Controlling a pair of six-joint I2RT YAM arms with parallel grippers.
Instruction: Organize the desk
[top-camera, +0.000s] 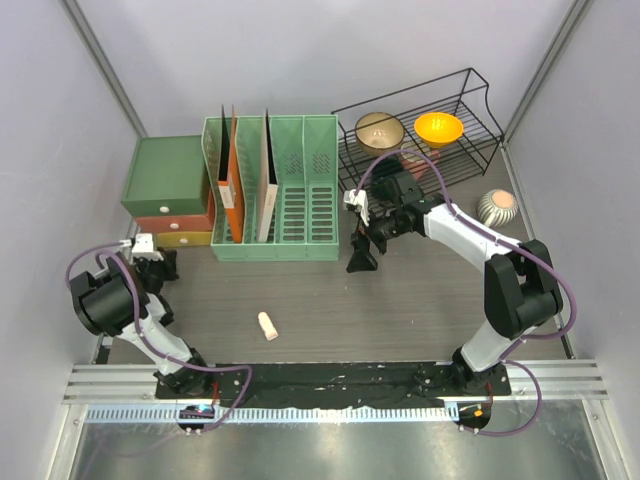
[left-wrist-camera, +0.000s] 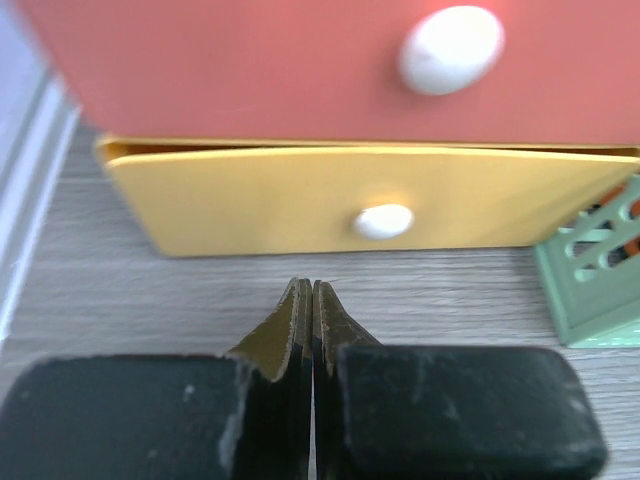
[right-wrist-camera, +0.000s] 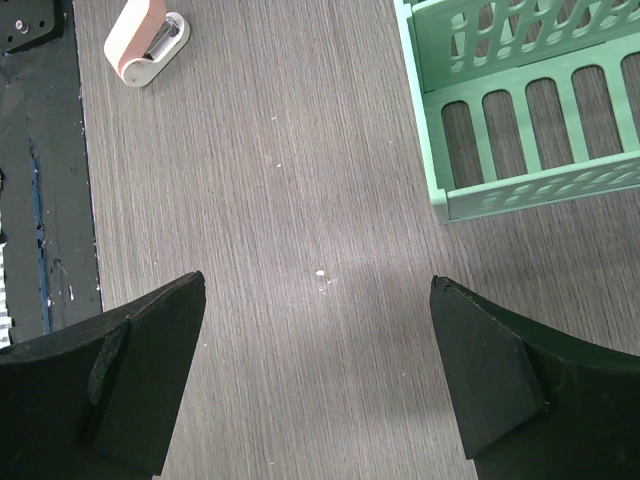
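A small drawer cabinet with green top (top-camera: 168, 170), red drawer (left-wrist-camera: 250, 70) and yellow drawer (left-wrist-camera: 240, 200) stands at the back left. The yellow drawer looks nearly closed, a dark slit along its top. My left gripper is shut, nothing between its fingers, just in front of it. A green file rack (top-camera: 330, 200) holds several folders in its left part. My right gripper hangs open and empty over bare desk, right of the rack. A pink-white tape dispenser or stapler (right-wrist-camera: 140, 45) lies in front of the rack.
A black wire rack (top-camera: 465, 160) holds a tan bowl (top-camera: 380, 130) and a yellow bowl (top-camera: 438, 125) at the back right. A striped round object (top-camera: 497, 210) sits beside it. The middle front and right of the desk are mostly clear.
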